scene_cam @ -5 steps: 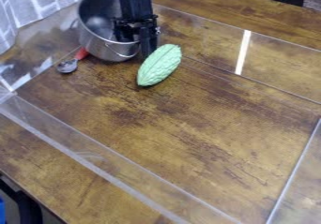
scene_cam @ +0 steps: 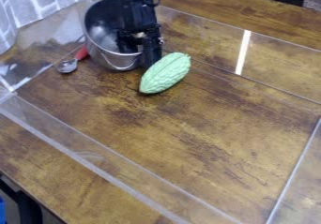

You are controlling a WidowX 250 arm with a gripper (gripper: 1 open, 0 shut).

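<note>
My gripper [scene_cam: 148,50] is down at the right side of a steel pot [scene_cam: 103,42] in the upper left, its dark body overlapping the pot's rim. Whether it is open or shut, and what lies between its fingers, is hidden. A pale green, ridged oblong vegetable [scene_cam: 166,74] lies on the wooden table just right of and below the gripper.
A small metal ladle or spoon [scene_cam: 67,67] with a red part lies left of the pot. Clear tray-like borders run along the table [scene_cam: 189,143]. The middle and right of the surface are clear.
The gripper has shifted slightly. The green vegetable has moved a little to the right and down, and the pot has shifted slightly.
</note>
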